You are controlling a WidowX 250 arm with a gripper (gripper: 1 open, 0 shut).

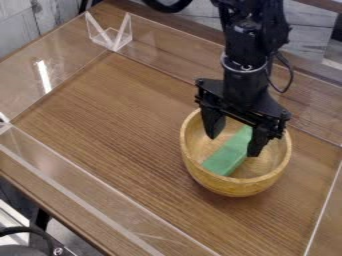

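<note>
A yellow bowl (213, 183) sits on the wooden table toward the right, with a green object (226, 158) lying inside it. My black gripper (242, 121) hangs over the back of the bowl from above, its fingers spread open on either side, reaching down to about the rim. The green object lies between and below the fingers; whether they touch it I cannot tell.
A clear plastic container (107, 32) stands at the back left. Dark cables hang at the top and bottom left. The table (94, 130) is bare to the left of the bowl.
</note>
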